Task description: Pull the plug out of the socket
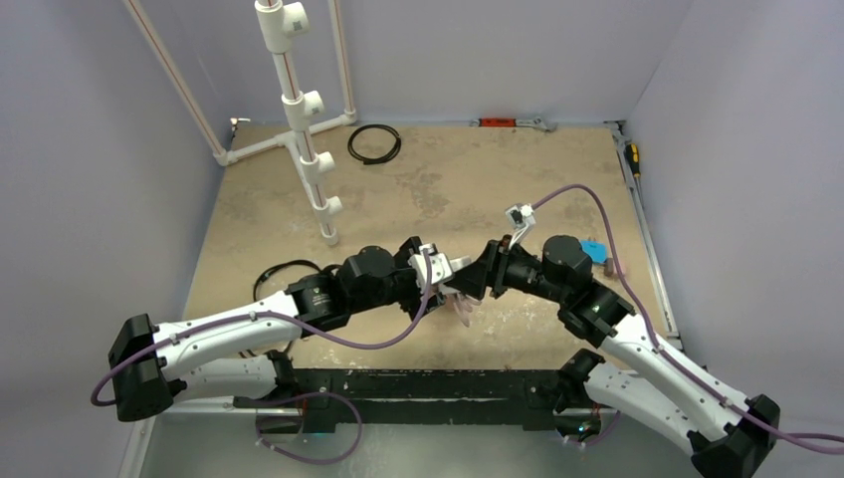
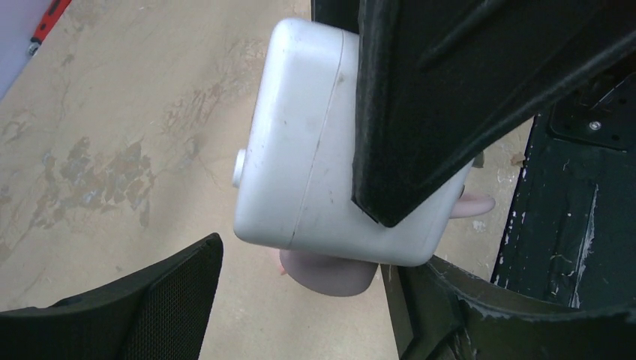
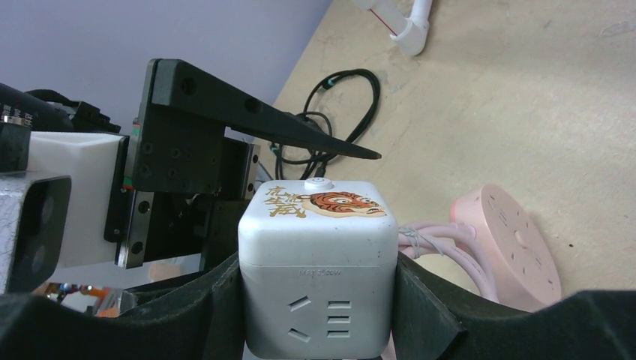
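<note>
A white socket block [image 3: 317, 262] with a tiger print is held between the fingers of my right gripper, which is shut on it. In the left wrist view the same block [image 2: 300, 135] sits just beyond my left gripper, whose fingers stand open below it, around a pinkish-grey piece [image 2: 326, 274] under the block. A round pink body [image 3: 510, 240] with a bundled pink cable [image 3: 469, 262] hangs beneath the block, off the table. From the top the two grippers meet over the block and hide much of it.
Black cables [image 3: 360, 120] lie at the left, a black coil [image 1: 351, 146] at the back, a white pipe rig [image 1: 304, 139] at the back left. A wrench [image 1: 527, 122] lies at the rear edge, a blue item [image 1: 593, 249] at the right. The table's back middle is clear.
</note>
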